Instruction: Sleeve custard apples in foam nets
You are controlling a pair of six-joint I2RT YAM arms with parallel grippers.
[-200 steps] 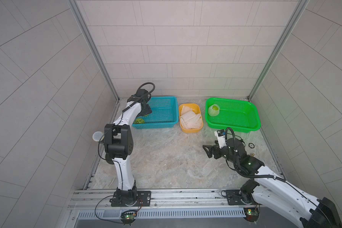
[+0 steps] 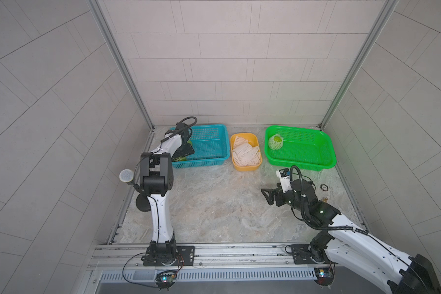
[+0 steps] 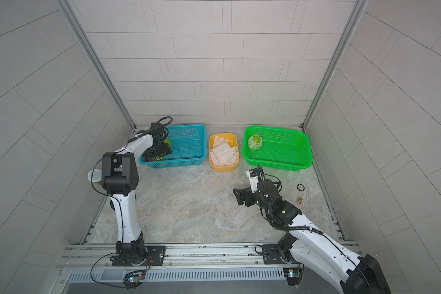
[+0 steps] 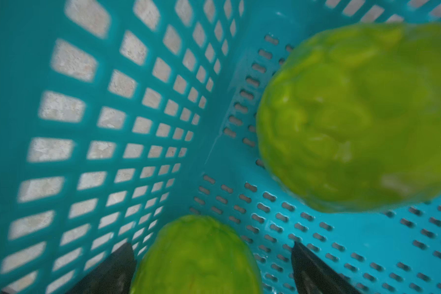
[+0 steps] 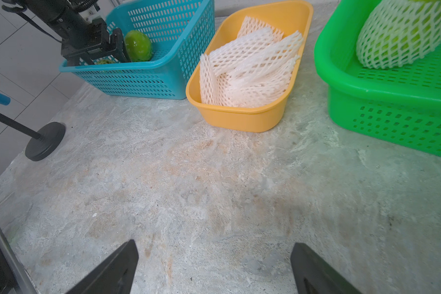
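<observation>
My left gripper is down in the blue basket [image 2: 205,142], open around a custard apple [image 4: 196,250] near the basket's wall; a second custard apple [image 4: 352,117] lies beside it. Loose white foam nets [image 5: 250,63] fill the small orange basket [image 5: 245,117]. In the green basket [image 2: 308,152] sits one custard apple in a foam net [image 5: 397,34]. My right gripper stands open above the bare tabletop, front right, with nothing between its fingers.
A black round-based stand [image 5: 44,142] is at the left edge. A dark ring [image 3: 300,187] and a small brass object [image 3: 300,201] lie right of the right arm. The middle of the table is clear.
The left arm has shifted slightly and its gripper has moved down toward the near left part of the blue basket. The right arm is unchanged.
</observation>
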